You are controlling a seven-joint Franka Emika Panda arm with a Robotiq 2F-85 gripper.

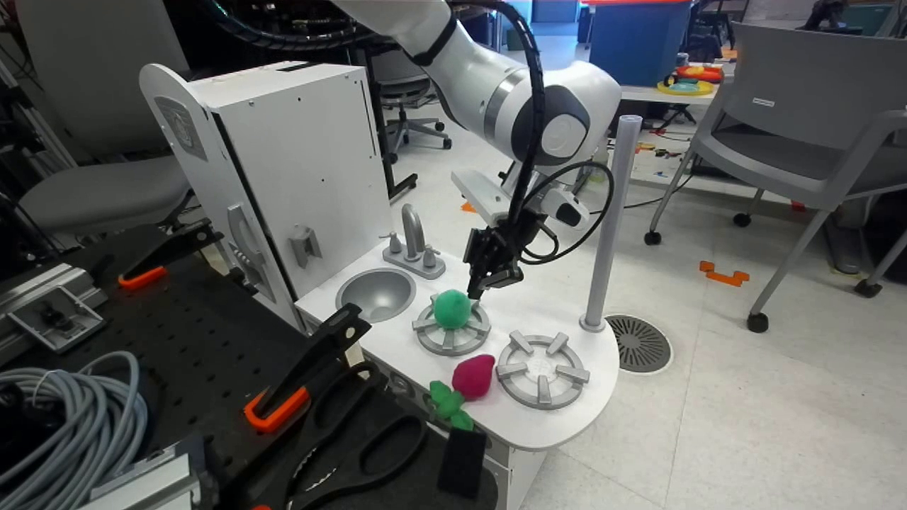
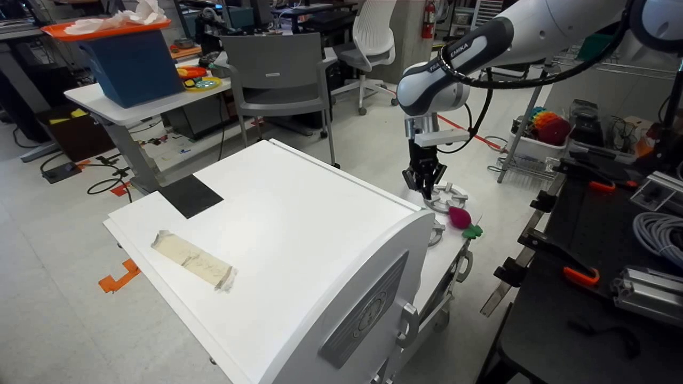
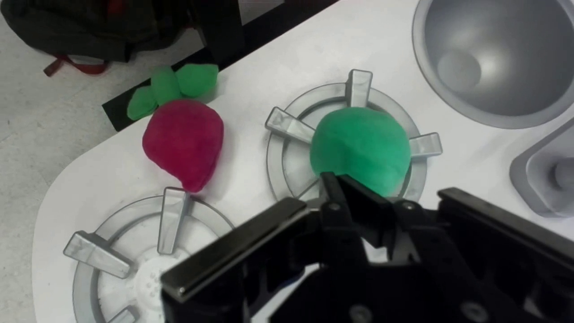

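A round green plush ball rests on the grey burner nearer the sink; exterior view 1 also shows the ball there. My gripper is shut with nothing held, its fingers close together and overlapping the ball's lower edge in the wrist view. From exterior view 1 the gripper appears just to the right of and above the ball, and whether it touches is unclear. A magenta plush beet with green leaves lies by the counter's front edge. In exterior view 2 the ball is hidden.
An empty second burner occupies the rounded end of the counter, near a grey upright post. The sink bowl and faucet lie on the ball's other side. A tall white cabinet stands beyond them.
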